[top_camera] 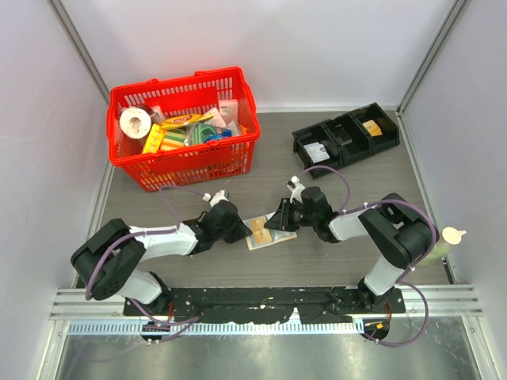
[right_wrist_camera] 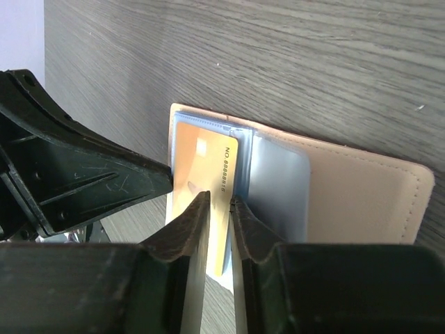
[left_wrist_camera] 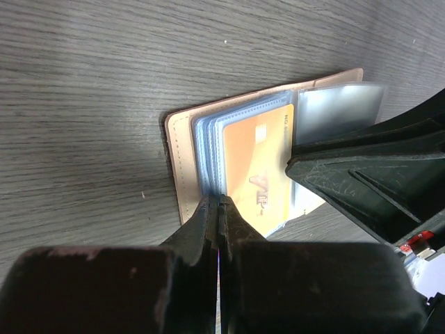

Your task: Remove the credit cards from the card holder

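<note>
The open card holder (top_camera: 269, 237) lies flat on the table between my grippers, a beige cover (left_wrist_camera: 182, 160) with clear blue-edged sleeves. An orange card (left_wrist_camera: 257, 160) with a chip sits in the top sleeves. My left gripper is shut, its tips at the holder's near edge beside the sleeves, nothing visible between them. My right gripper has its fingertips close together on the orange card and the sleeve edge; whether anything is between them is unclear.
A red basket (top_camera: 182, 162) full of goods stands at the back left. A black divided tray (top_camera: 341, 134) is at the back right. Bare table surrounds the holder.
</note>
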